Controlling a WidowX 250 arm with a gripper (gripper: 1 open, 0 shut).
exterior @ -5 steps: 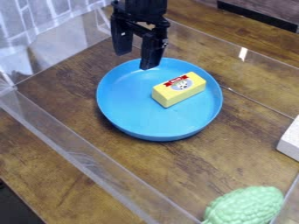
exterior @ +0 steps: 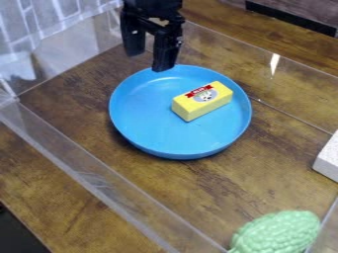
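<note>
A dark robot gripper [exterior: 150,47] hangs over the table just behind a blue round plate [exterior: 158,128], its fingers apart and nothing visible between them. On the right half of the plate lies a yellow block [exterior: 207,104] with a red and white label on top.
A green bumpy object [exterior: 275,233] lies at the front right, and a white item [exterior: 326,154] at the right edge. Clear plastic walls border the wooden table [exterior: 119,203]. The table left and right of the plate is mostly bare.
The gripper has shifted slightly to the left. The plate and the yellow block have not moved.
</note>
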